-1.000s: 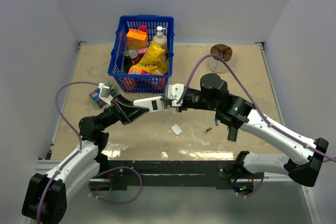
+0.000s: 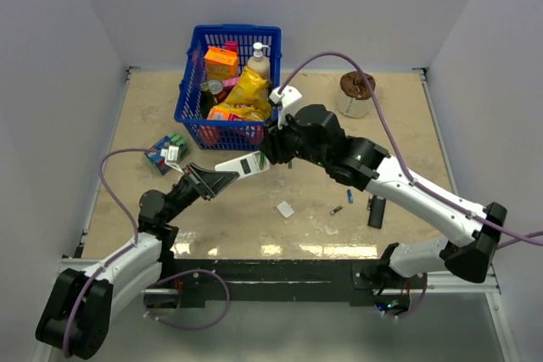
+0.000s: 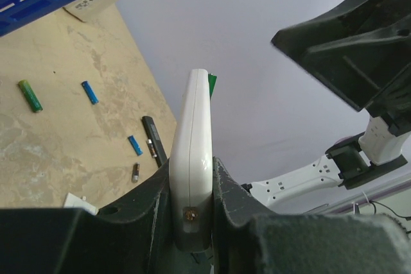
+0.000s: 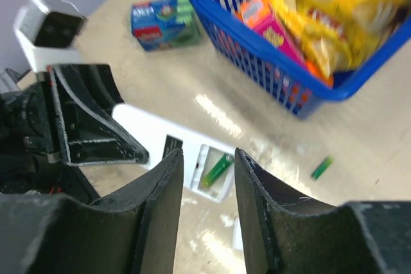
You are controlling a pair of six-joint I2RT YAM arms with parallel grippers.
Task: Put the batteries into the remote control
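A white remote control is held by my left gripper, which is shut on its end. In the left wrist view the remote rises upright between the fingers. The right wrist view shows a green battery in the remote's compartment. My right gripper hangs just over that compartment with its fingers apart, nothing visible between them. Loose green and blue batteries lie on the table, with smaller dark ones farther right.
A blue basket full of groceries stands behind the grippers. A white square piece lies on the table, a black remote-like object at right, a brown-topped container at back right. The front middle is mostly clear.
The right arm has risen and turned, its gripper now tilted down over the remote's end. The left gripper with the remote has shifted very slightly.
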